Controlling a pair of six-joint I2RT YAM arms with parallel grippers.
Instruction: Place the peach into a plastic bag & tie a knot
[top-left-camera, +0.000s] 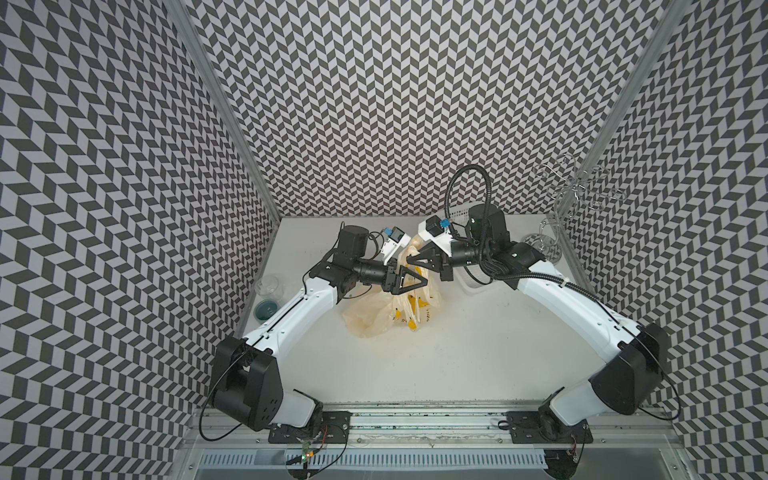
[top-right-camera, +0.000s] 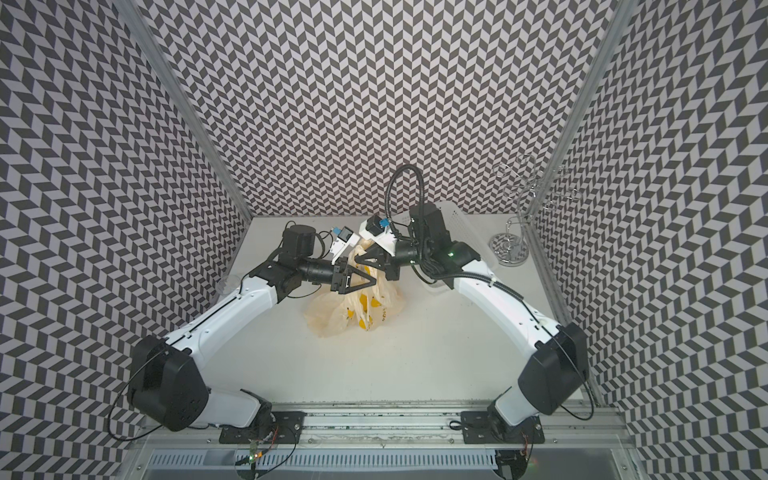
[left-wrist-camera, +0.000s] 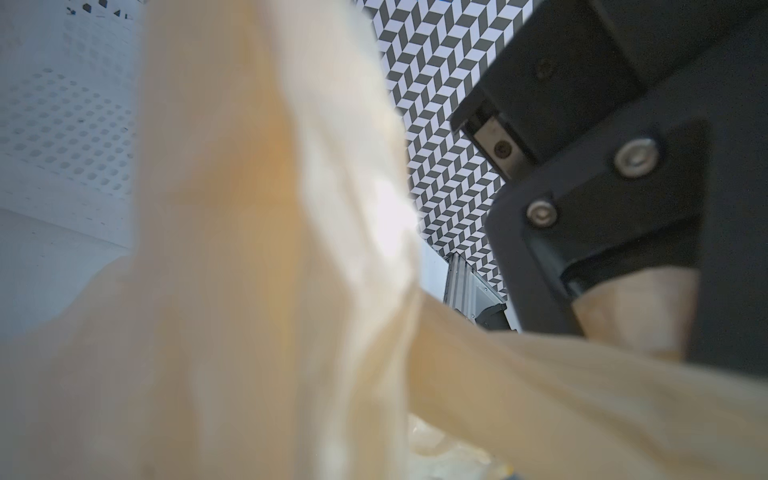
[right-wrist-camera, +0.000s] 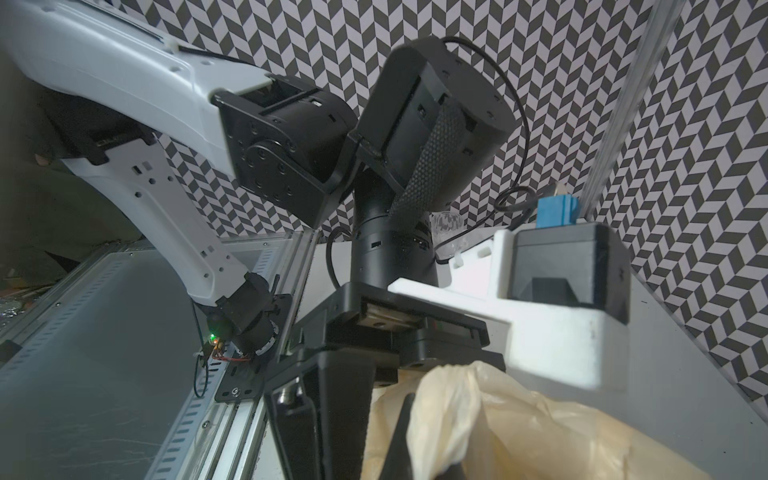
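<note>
The translucent beige plastic bag with yellow print stands bunched up in the middle of the table, its top drawn upward between both grippers. My left gripper is open, in front of the raised bag. My right gripper is at the bag's upper part, shut. In the right wrist view bag film folds over the dark fingers; whether any is pinched is hard to see. The bag fills much of the left wrist view. The peach cannot be made out.
A white perforated basket sits behind the right arm. A metal rack stands at back right, a glass with teal contents at the left edge. The front of the table is clear.
</note>
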